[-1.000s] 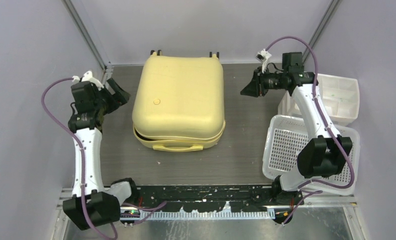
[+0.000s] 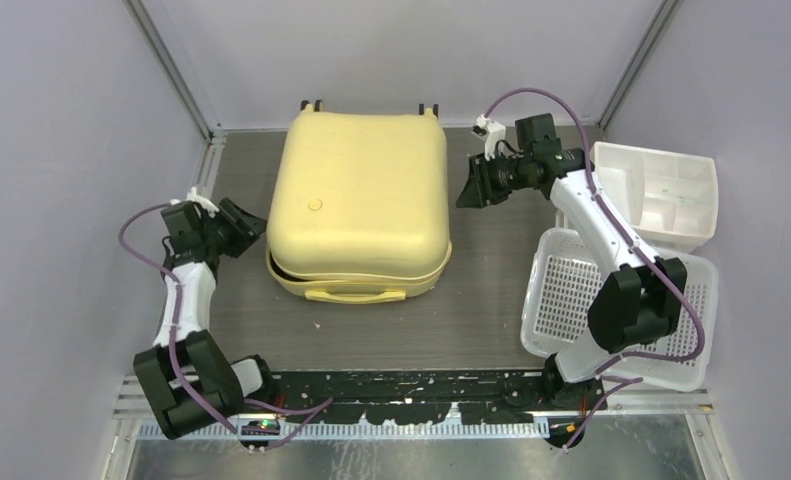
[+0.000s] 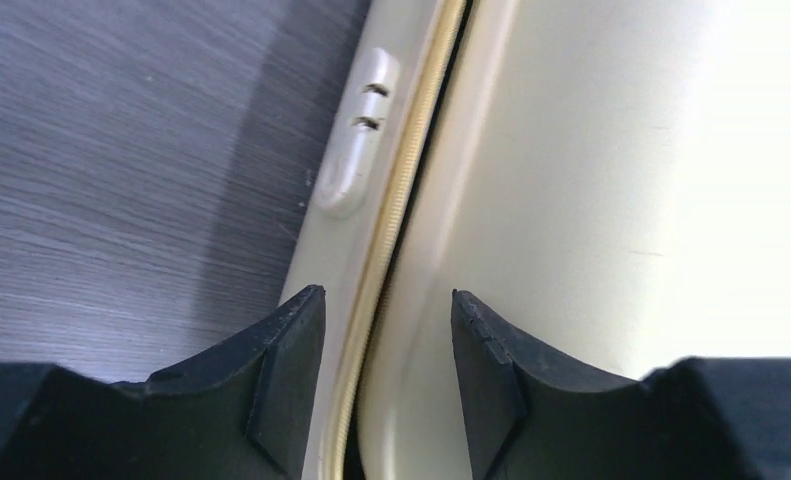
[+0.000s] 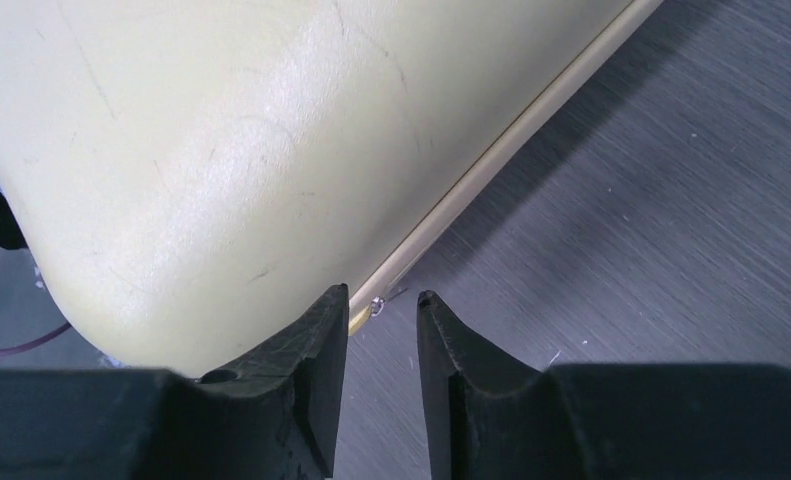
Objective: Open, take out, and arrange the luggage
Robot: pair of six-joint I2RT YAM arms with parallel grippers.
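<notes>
A yellow suitcase (image 2: 361, 190) lies on the table, its lid slightly raised along the front, above the handle (image 2: 356, 297). My left gripper (image 2: 249, 215) is at its left side; in the left wrist view, its fingertips (image 3: 389, 300) straddle the suitcase's rim and seam (image 3: 396, 210), though whether they press on it is unclear. My right gripper (image 2: 466, 195) stands just right of the suitcase, its fingers part open with nothing held, pointing at the lid's lower edge (image 4: 511, 140) in the right wrist view.
A white divided bin (image 2: 671, 195) and a white perforated basket (image 2: 561, 300) stand at the right, partly under the right arm. The table (image 2: 481, 320) is bare between suitcase and basket, and in a strip left of the suitcase.
My left gripper has come down and forward to the suitcase's left side. My right gripper has moved left, toward the suitcase. The suitcase looks unchanged.
</notes>
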